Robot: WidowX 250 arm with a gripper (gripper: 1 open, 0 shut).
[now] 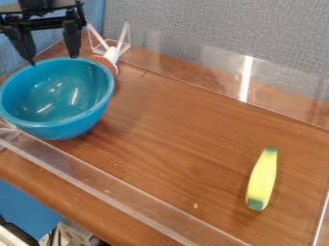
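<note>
My gripper [50,48], black, stands open at the top left, its fingers hanging over the back part of a large teal bowl [58,120]. Nothing shows between the fingers. The bowl sits at the left of the wooden table, and its inside looks empty. A yellow object with green ends [261,178], like a corn cob or banana, lies alone on the right.
A white and orange object with prongs [107,58] stands behind the bowl. Clear plastic walls [244,77] border the table [174,154] at the back and along the front. The middle of the table is clear.
</note>
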